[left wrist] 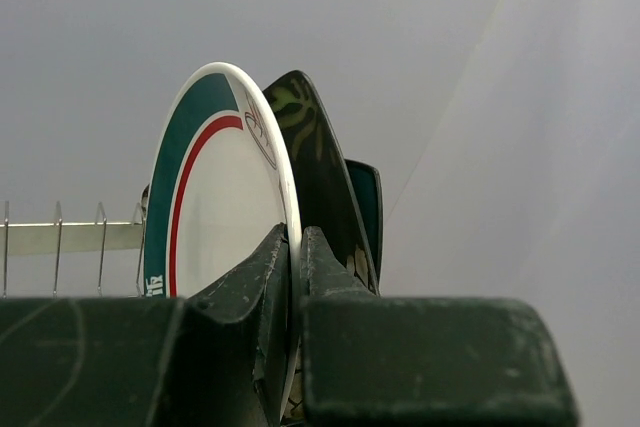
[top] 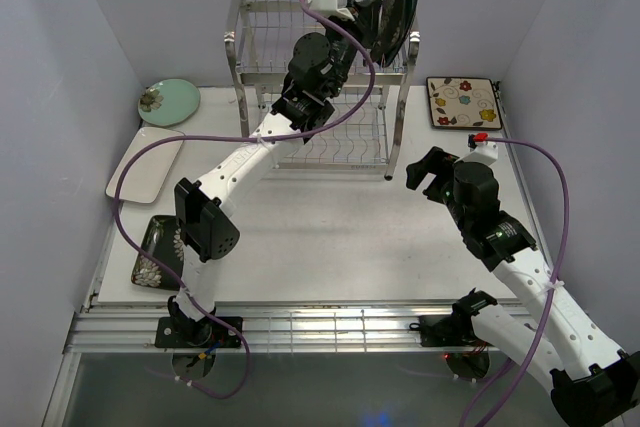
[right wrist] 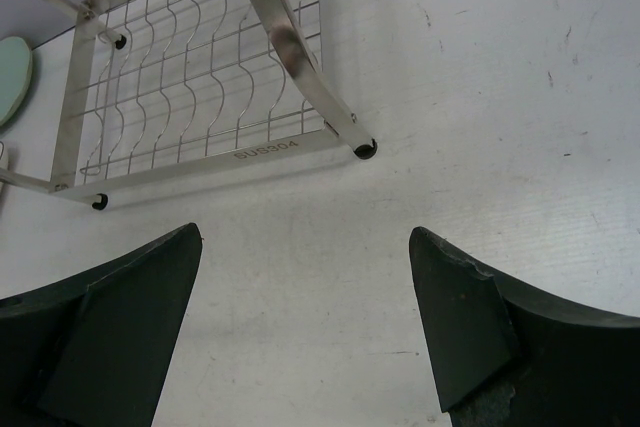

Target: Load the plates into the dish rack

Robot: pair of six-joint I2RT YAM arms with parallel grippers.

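Note:
My left gripper [top: 362, 25] is raised at the top right of the dish rack [top: 236, 37], shut on a white plate [left wrist: 225, 207] with a teal and red rim, seen upright in the left wrist view. Dark plates [top: 394, 2] stand upright just right of it in the rack. My right gripper [top: 428, 175] is open and empty, low over the table right of the rack.
On the left lie a green plate [top: 175, 107], a white tray [top: 150, 162] and a dark tray [top: 150, 252]. A flowered tray [top: 462, 102] lies at back right. The middle of the table [top: 340, 237] is clear.

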